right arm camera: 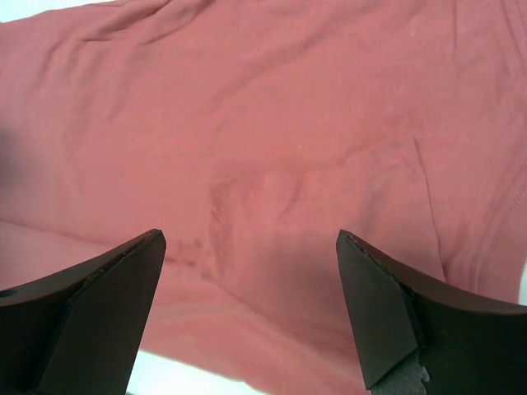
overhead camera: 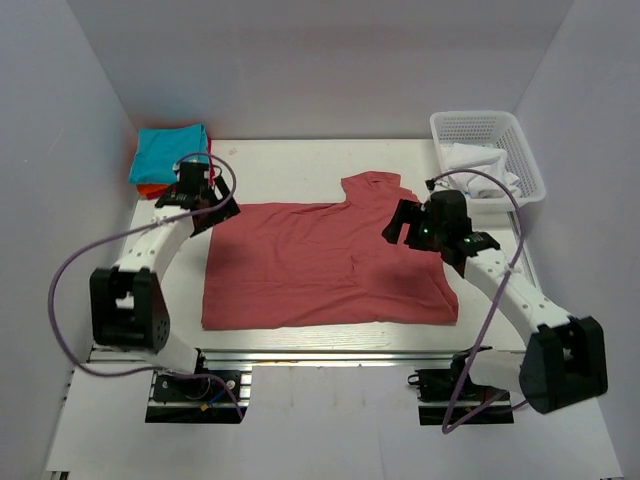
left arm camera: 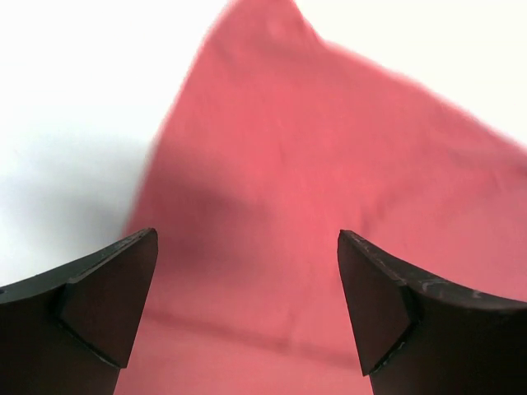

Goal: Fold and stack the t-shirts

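A red T-shirt lies spread flat across the front and middle of the table, one sleeve pointing to the back. My left gripper is open above its left corner; in the left wrist view nothing is between the fingers. My right gripper is open over the shirt's right part; its wrist view shows only red cloth beneath the fingers.
A folded stack of teal, orange and red cloth sits at the back left. A white basket with white cloth in it stands at the back right. The back middle of the table is clear.
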